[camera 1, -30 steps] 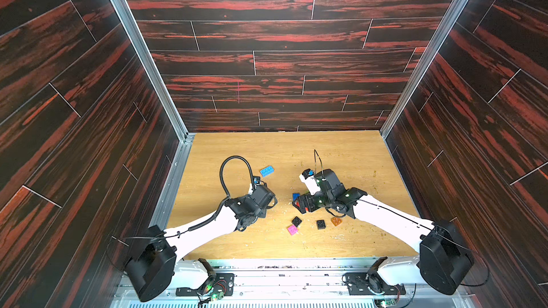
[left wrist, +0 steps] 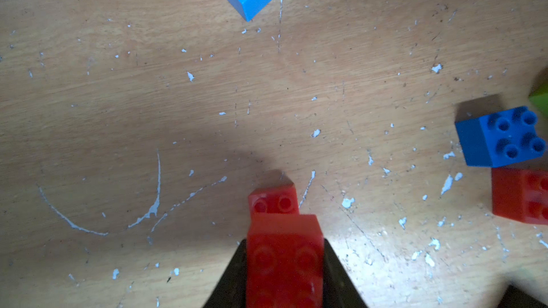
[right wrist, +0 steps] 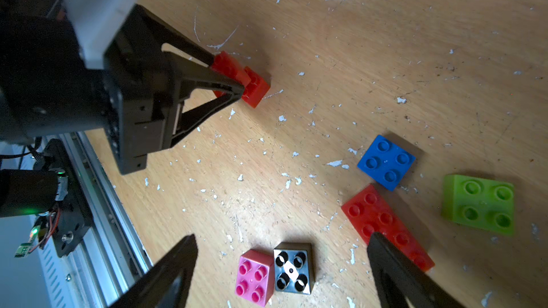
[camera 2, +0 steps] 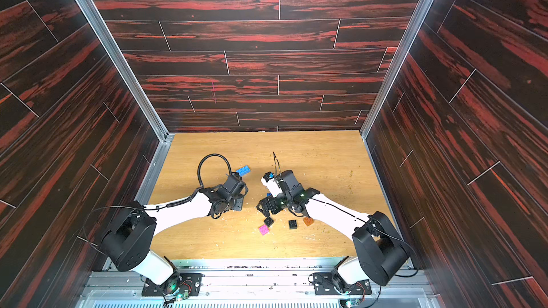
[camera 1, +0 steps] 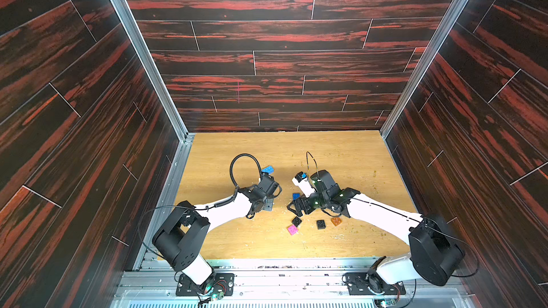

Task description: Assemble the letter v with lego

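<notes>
A red brick is pinched between the fingers of my left gripper, seen from the side in the right wrist view. Another red brick (right wrist: 256,87) shows just past it, low over or on the table; whether the two are joined, I cannot tell. My right gripper stands open, its fingers (right wrist: 408,273) wide apart. Below it lie a long red brick (right wrist: 388,227), a blue square brick (right wrist: 387,162) touching or nearly touching it, and a green brick (right wrist: 478,203). A pink brick (right wrist: 255,277) sits beside a black brick (right wrist: 293,268).
A light blue brick (camera 1: 267,169) lies farther back. Near the front right are another black brick (camera 1: 320,224) and an orange brick (camera 1: 336,222). The rear and right of the wooden table (camera 1: 354,154) are otherwise clear, and the two arms are close together mid-table.
My left arm has moved right and toward the back, closer to the light blue brick. The right gripper has shifted slightly left over the middle bricks.
</notes>
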